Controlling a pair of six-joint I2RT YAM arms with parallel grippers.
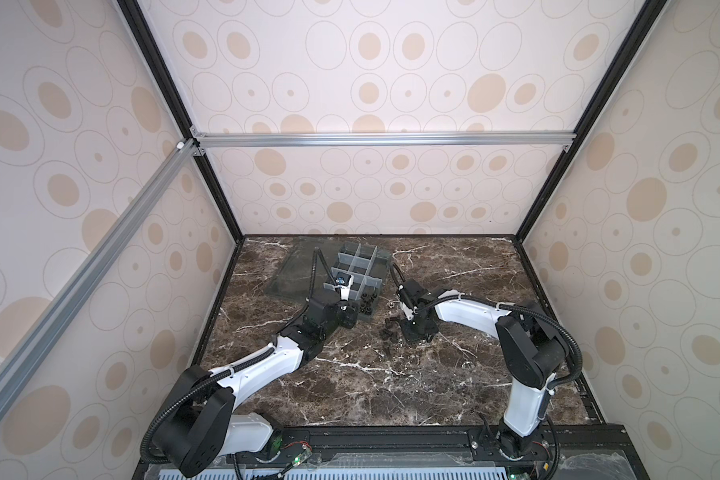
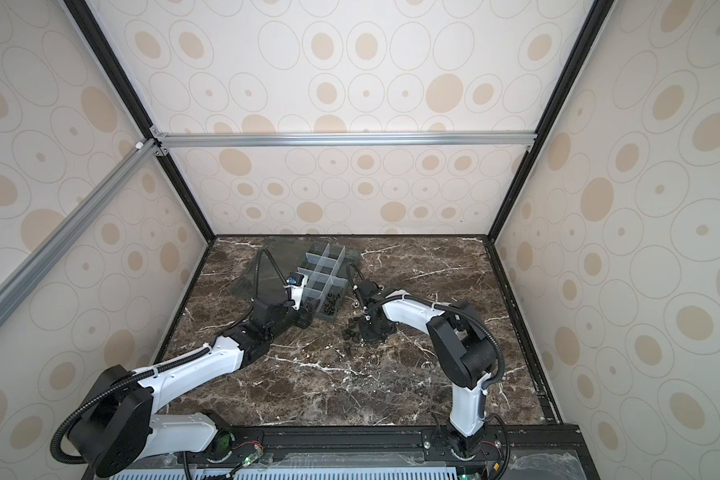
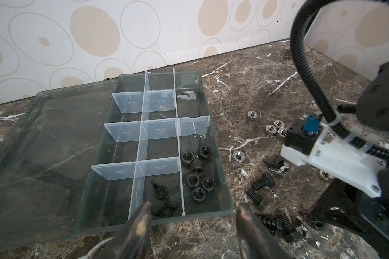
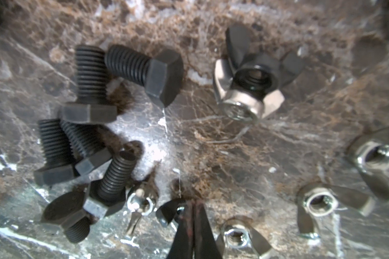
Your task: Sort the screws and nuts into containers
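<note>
In the right wrist view my right gripper is shut, its two fingertips pressed together with nothing between them. Just left of the tips and outside them lies a black wing nut [image 4: 168, 211], partly hidden. Another black wing nut [image 4: 263, 73] leans on a silver one [image 4: 239, 103]. Black bolts [image 4: 90, 77] cluster on the left; silver wing nuts [image 4: 319, 202] lie to the right. My left gripper stands open and empty before the divided box [image 3: 222, 194]. Two black wing nuts [image 3: 161, 191] sit in its near middle compartment, several black hex nuts [image 3: 198, 194] in the near right one.
The box's lid [image 3: 51, 146] lies flat to its left. Silver hex nuts [image 3: 238, 156] are scattered on the marble table [image 3: 250, 77] right of the box. The right arm [image 3: 345, 159] stands close to the box's right side. Table space in front is mostly clear.
</note>
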